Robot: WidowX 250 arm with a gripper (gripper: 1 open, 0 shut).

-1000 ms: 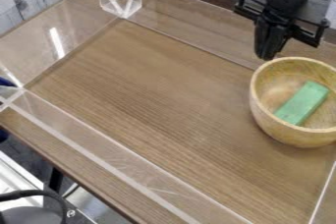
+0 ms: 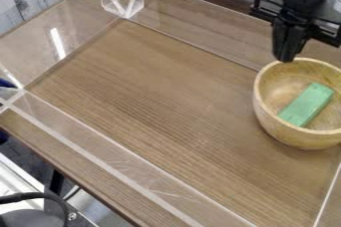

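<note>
My black gripper [image 2: 284, 46] hangs at the upper right, just above and behind a wooden bowl [image 2: 280, 123], its fingers close together with nothing visible between them. A green rectangular block [image 2: 308, 105] lies inside the bowl, which stands at the right of the wooden table.
The table [image 2: 147, 102] is clear across its middle and left. Transparent plastic borders [image 2: 134, 181] run along its edges, with a clear angular piece [image 2: 122, 0] at the back left. A dark cable loops at the lower left corner, beside the table.
The gripper and arm have shifted slightly, a little rightward in the view. The bowl and green block look unmoved.
</note>
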